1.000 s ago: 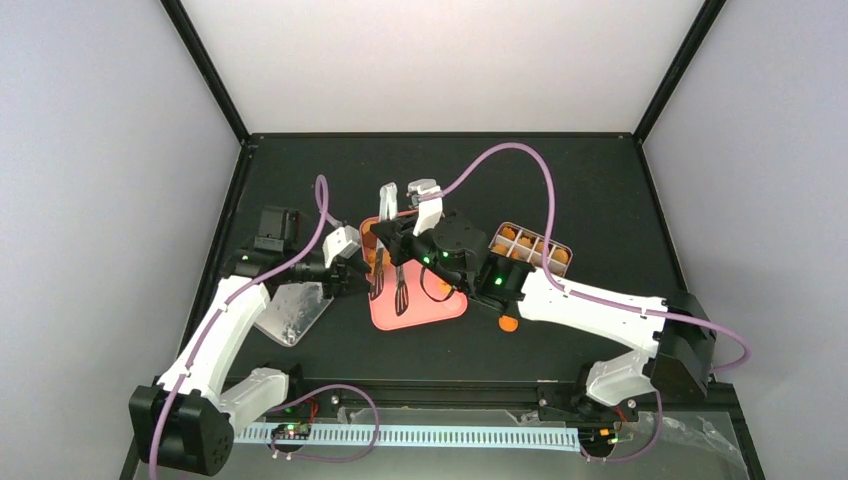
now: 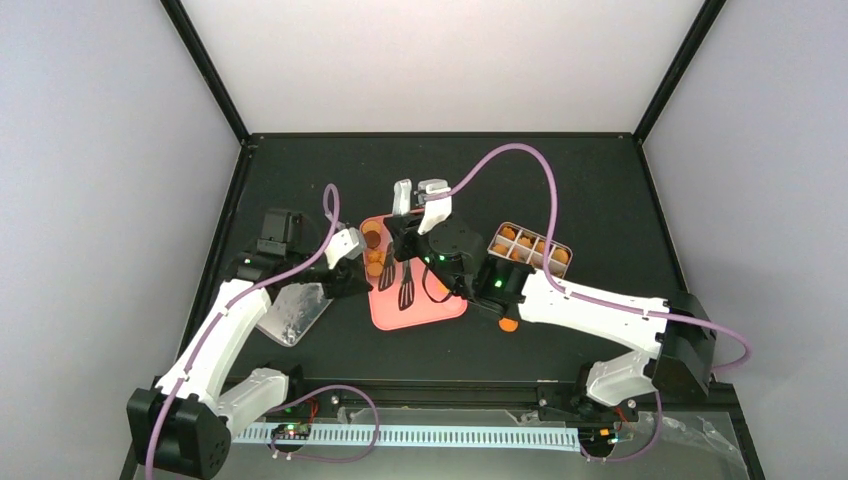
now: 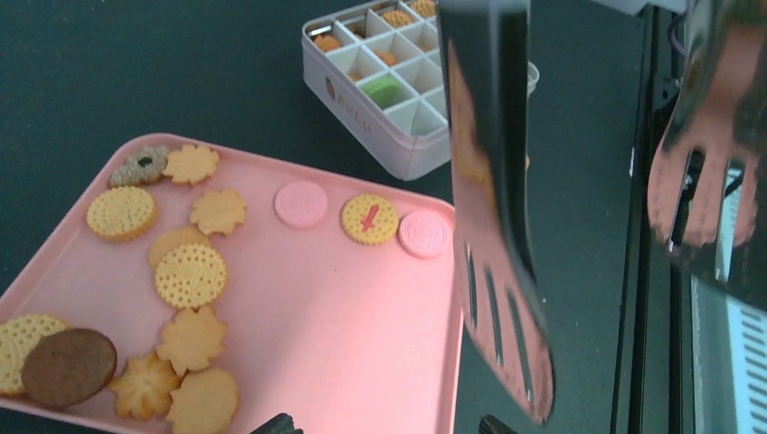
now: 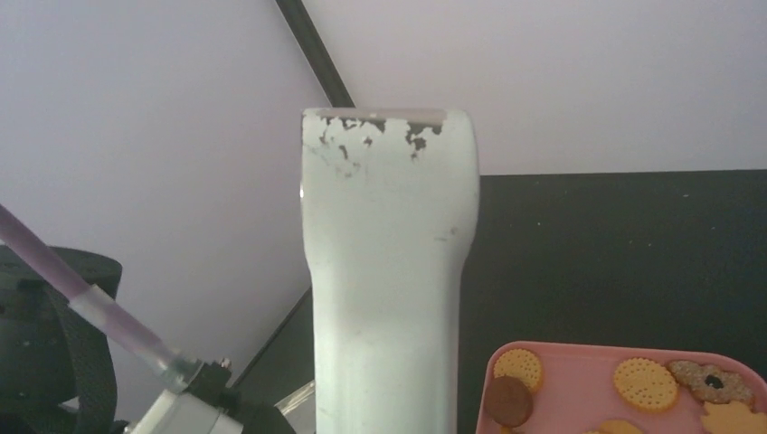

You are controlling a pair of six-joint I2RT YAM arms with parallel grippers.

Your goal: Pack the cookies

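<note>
My right gripper [image 2: 398, 226] is shut on white-handled tongs with shiny metal slotted heads [image 2: 406, 290], held over the pink tray [image 2: 430, 315]; the heads fill the right of the left wrist view, the white handle [image 4: 384, 226] the right wrist view. My left gripper stands open left of the tray, fingertips at the bottom edge of its view. Assorted cookies [image 3: 190, 276] lie on the tray: round, flower, brown and pink ones. The white compartment box [image 3: 378, 127], partly filled with cookies, sits beyond the tray, at the right in the top view.
A clear container [image 2: 292, 318] lies under the left arm. An orange piece [image 2: 508, 325] sits on the table below the right arm. The back of the black table [image 2: 580, 175] is clear.
The right gripper and tongs shifted slightly rightward in the top view. The left arm moved very little.
</note>
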